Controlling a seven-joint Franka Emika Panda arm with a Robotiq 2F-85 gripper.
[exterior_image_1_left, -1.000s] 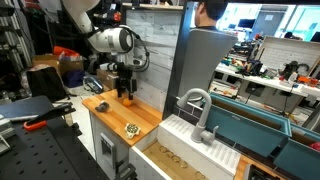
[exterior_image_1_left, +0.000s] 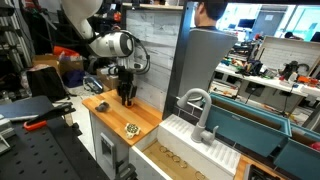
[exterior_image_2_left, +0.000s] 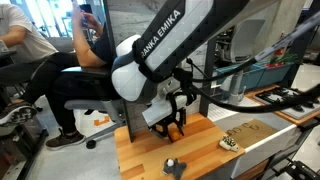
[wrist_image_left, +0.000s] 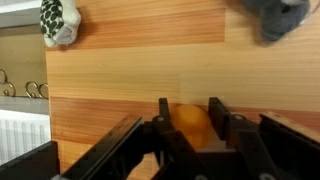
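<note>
An orange, rounded object (wrist_image_left: 190, 124) sits between the fingers of my gripper in the wrist view, and the fingers are closed on it. In exterior view 2 the gripper (exterior_image_2_left: 174, 134) points down at the wooden counter, with a bit of the orange object (exterior_image_2_left: 177, 133) showing beside the fingers. Exterior view 1 has the gripper (exterior_image_1_left: 127, 100) low over the back part of the counter (exterior_image_1_left: 150, 115). Whether the object touches the wood cannot be told.
A pale patterned item (exterior_image_1_left: 132, 130) lies near the counter's front edge, by an open drawer (exterior_image_1_left: 178, 160). A grey toy-like item (exterior_image_2_left: 174, 167) lies on the other side. A sink with a grey faucet (exterior_image_1_left: 196, 110) stands to the right. The middle of the counter is bare.
The arm looks slightly lower around the same spot, and less of the orange object shows at the gripper than one second ago. The other items have stayed put.
</note>
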